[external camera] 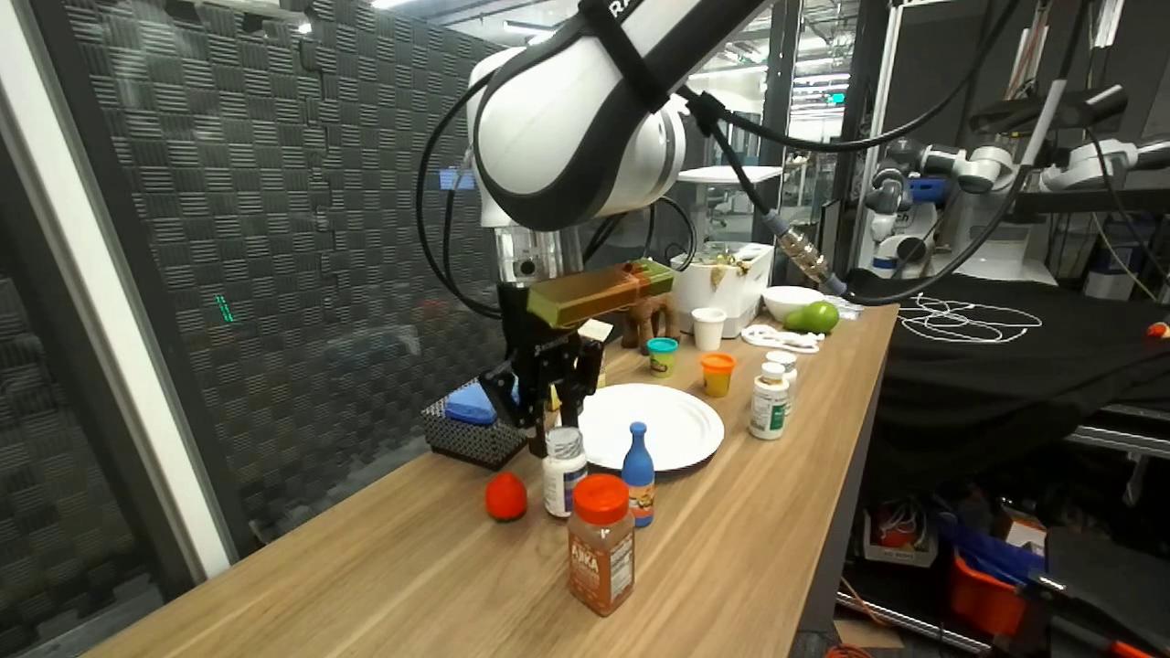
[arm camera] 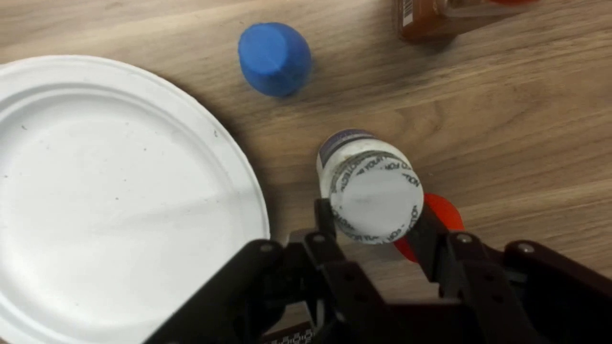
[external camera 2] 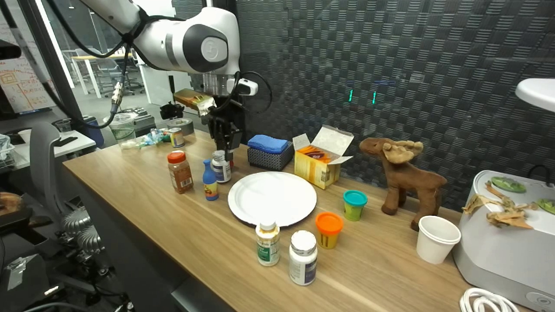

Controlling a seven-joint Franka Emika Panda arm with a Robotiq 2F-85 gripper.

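Observation:
A white pill bottle (arm camera: 376,198) with a silver-white lid stands on the wooden table, its label partly visible in exterior view 1. My gripper is shut on its upper part, with one finger (arm camera: 324,217) on the plate side and the other finger (arm camera: 427,232) on the side of a red object. From exterior view 2, the gripper (external camera 2: 227,151) comes down from above and behind the bottle (external camera 2: 221,169). The bottle seems to rest on the tabletop, close to upright.
A white plate (arm camera: 252,200) lies beside the bottle. Close by are a blue bottle (external camera: 638,472), an orange-lidded spice jar (external camera: 600,548) and a red object (external camera: 505,497). Behind stands a mesh box (external camera 2: 270,158) with blue cloth. The table's front left is clear in exterior view 1.

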